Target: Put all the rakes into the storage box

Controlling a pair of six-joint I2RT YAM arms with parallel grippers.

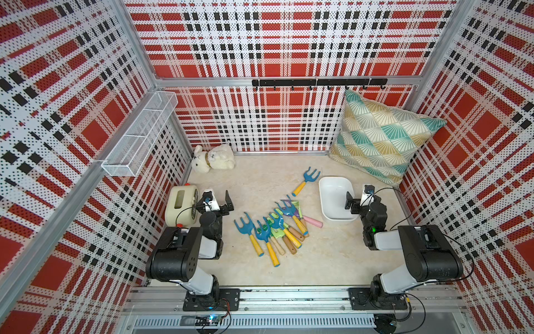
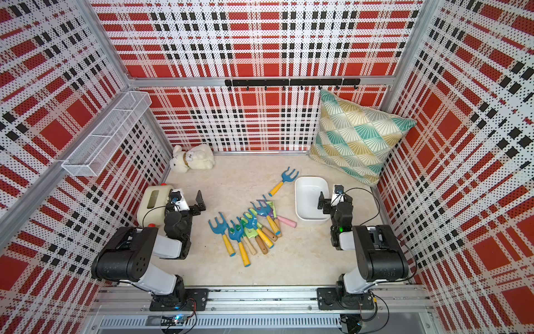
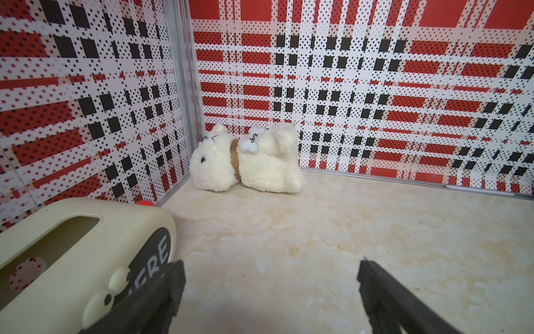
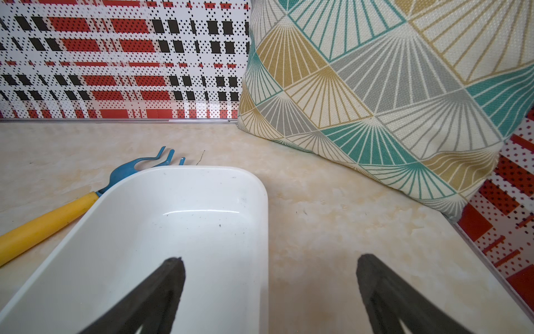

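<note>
A blue rake with a yellow handle [image 1: 299,188] lies by itself just left of the white storage box [image 1: 322,194]. Nearer the front, several more rakes and small tools form an overlapping pile [image 1: 278,222], one blue rake [image 1: 244,225] at its left end. The storage box [image 4: 211,222] looks empty in the right wrist view. My right gripper is open at the box's right side, one finger [image 4: 161,289] over the box. My left gripper stands open beside the cream box-shaped object, nothing between its fingers.
The cream box-shaped object [image 3: 139,222] sits close on the left gripper's left. A white plush toy [image 1: 214,158] lies in the back left corner, a patterned cushion [image 1: 383,136] leans in the back right. Bare table [image 1: 256,178] stretches between them.
</note>
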